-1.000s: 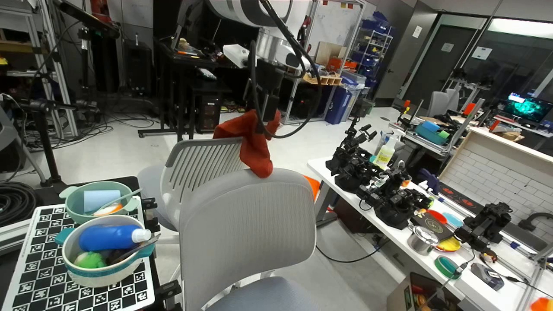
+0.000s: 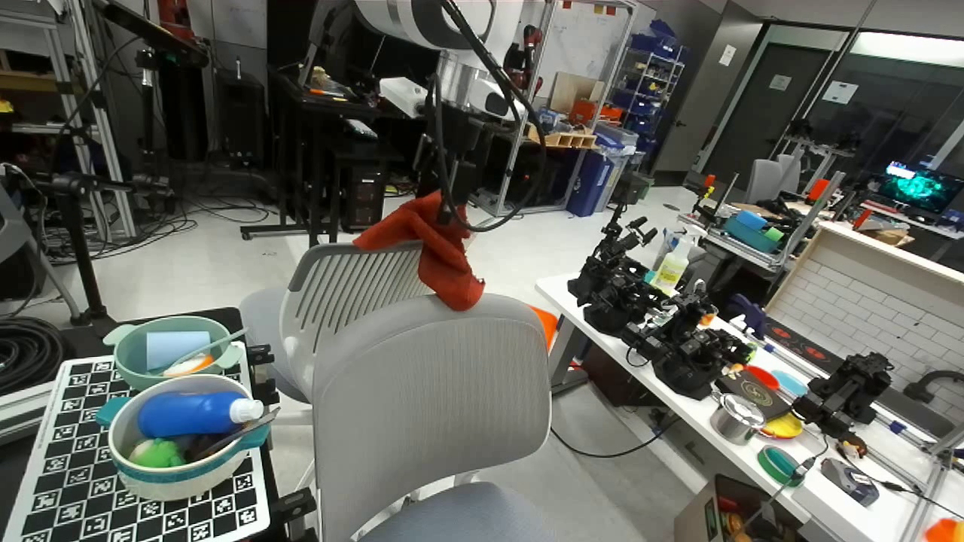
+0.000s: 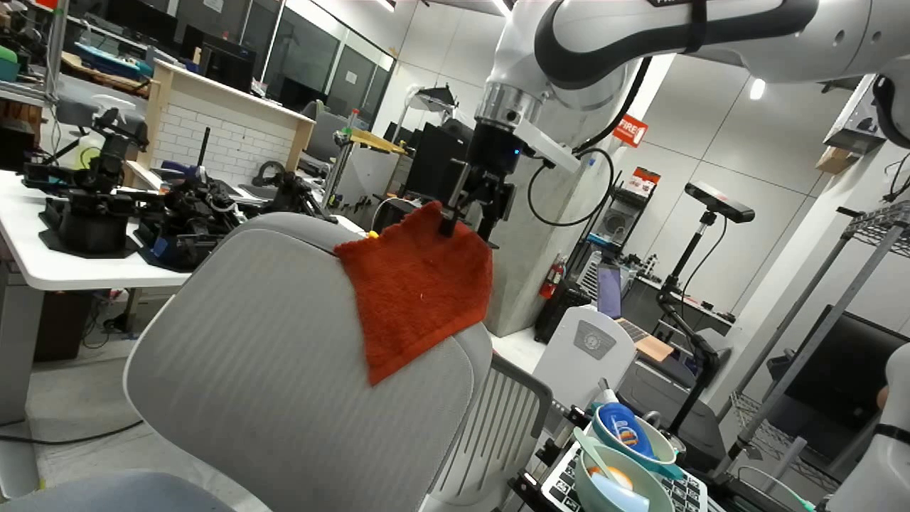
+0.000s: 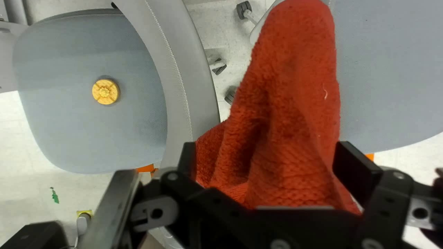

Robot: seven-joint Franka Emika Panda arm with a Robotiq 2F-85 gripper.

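Observation:
A red-orange cloth (image 2: 440,253) hangs across the tops of two grey chairs' backrests. In exterior view 2, the cloth (image 3: 419,286) is spread wide, with one corner pointing down in front of the near backrest (image 3: 298,367). My gripper (image 3: 467,229) is at the upper edge of the cloth, pointing down. From the wrist view, my gripper is open, its fingers far apart on either side of the bunched cloth (image 4: 286,124). The fabric lies between and beneath the fingers without being pinched. The lower part of the cloth is hidden behind the gripper body.
A yellow round object (image 4: 105,91) rests on a chair seat (image 4: 83,128). Beside the chairs, two bowls, one pale green (image 2: 135,348) and one white (image 2: 163,488), stand on a patterned board (image 2: 54,488). A white table (image 2: 578,302) with black devices stands across the floor.
In exterior view 1, my gripper has shifted a little left. The cloth's left end reaches further left and its upper right part has dropped. The chairs and bowls are unmoved.

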